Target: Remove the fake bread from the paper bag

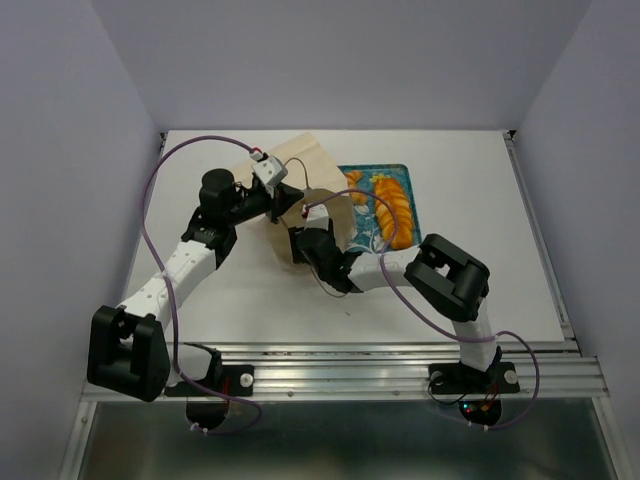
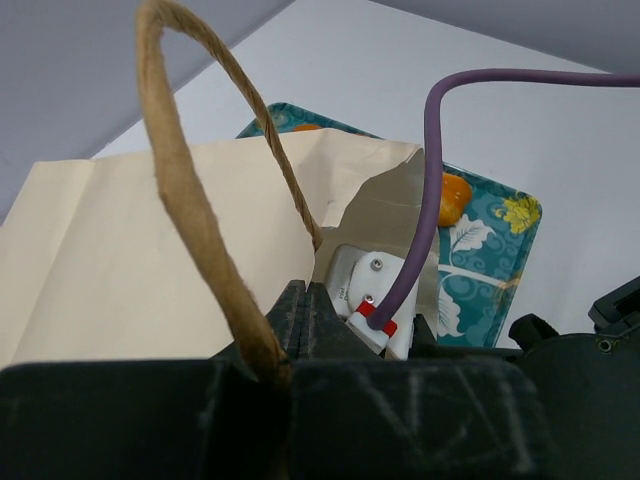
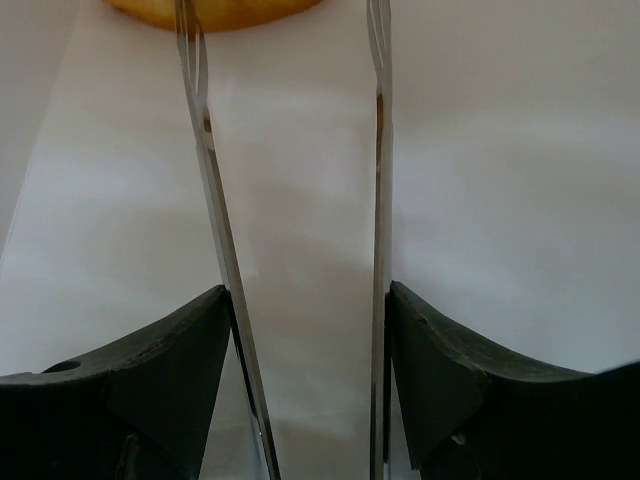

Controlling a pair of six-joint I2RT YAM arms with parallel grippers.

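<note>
The beige paper bag (image 1: 270, 245) stands mouth to the front between my arms, and its pale side (image 2: 200, 240) fills much of the left wrist view. My left gripper is shut at the bag's upper edge. A twisted paper handle (image 2: 190, 200) loops up in front of it; whether the handle or the rim is pinched, I cannot tell. My right gripper is open, its arm reaching into the bag's mouth. A yellow-orange piece of fake bread (image 3: 240, 12) shows at the top of the right wrist view, near the fingertips, partly cut off.
Behind and right of the bag lies a teal patterned tray (image 1: 404, 174) bearing a long braided loaf (image 1: 396, 212) and a smaller croissant (image 1: 354, 186). Purple cables arch over both arms. White table (image 1: 480, 220) lies clear on the right.
</note>
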